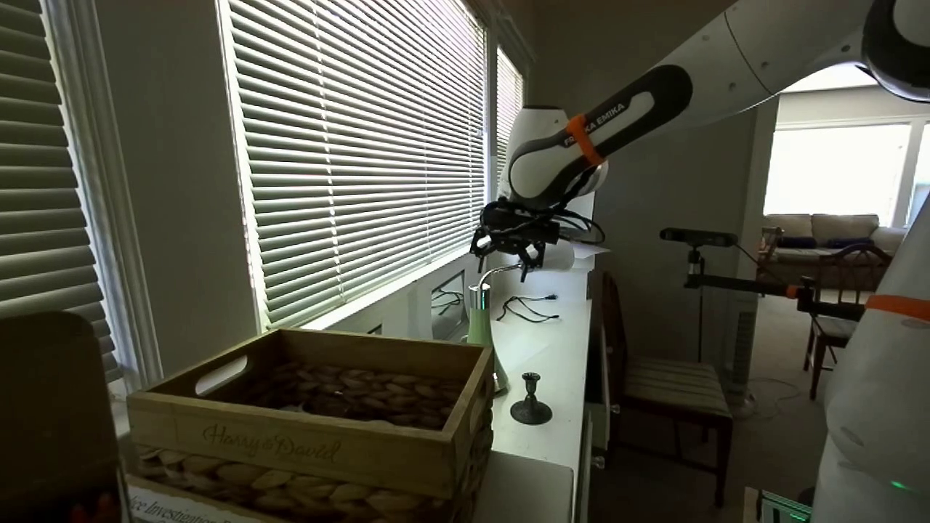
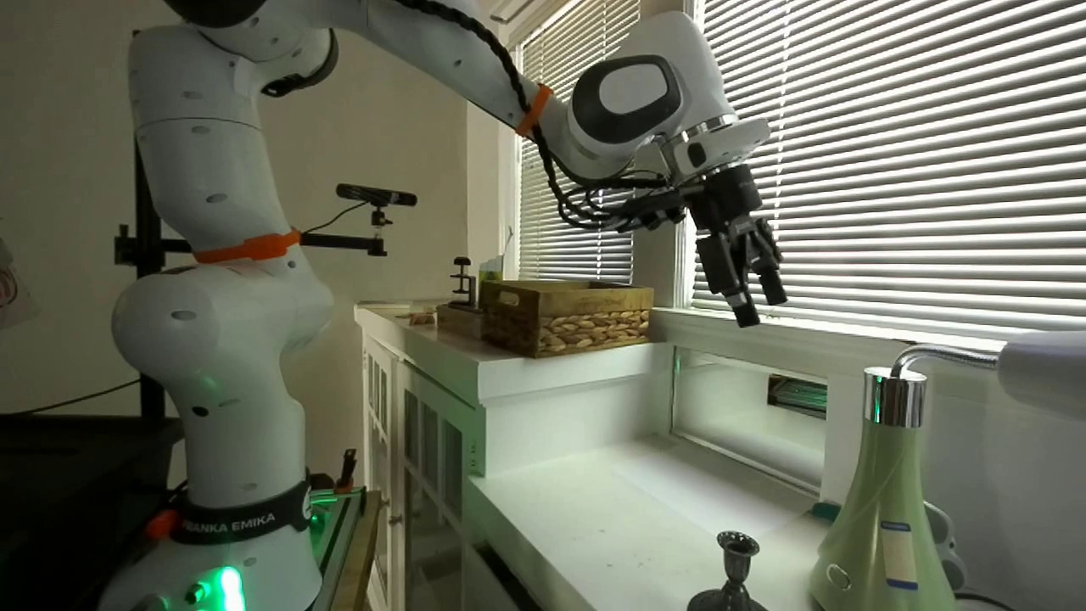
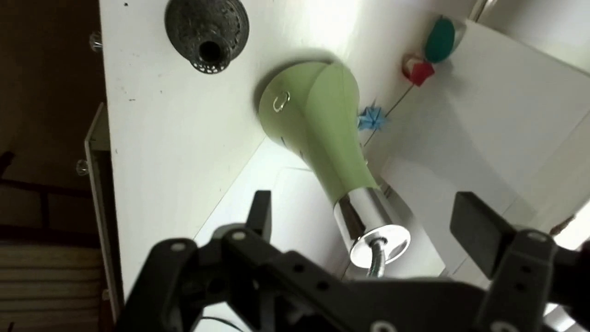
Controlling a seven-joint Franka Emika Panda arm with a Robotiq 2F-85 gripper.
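Note:
My gripper stands open in the wrist view, its two black fingers wide apart and nothing held between them. Beyond that gap is the green lamp (image 3: 326,124), whose chrome neck shows between the fingers. In exterior view 2 the gripper (image 2: 761,304) hangs tilted in the air, above the counter and near the window blinds. The lamp (image 2: 886,509) stands upright at the lower right there, with its bendable neck leading to a white shade (image 2: 1049,372). A dark metal candlestick (image 2: 735,570) stands on the counter beside the lamp.
A wooden basket (image 1: 296,436) sits on the higher ledge. The white counter (image 2: 580,509) is mostly bare between ledge and candlestick. Small blue (image 3: 371,118), red (image 3: 418,70) and green (image 3: 440,39) ornaments lie by the wall. Cables (image 1: 527,306) lie behind the lamp.

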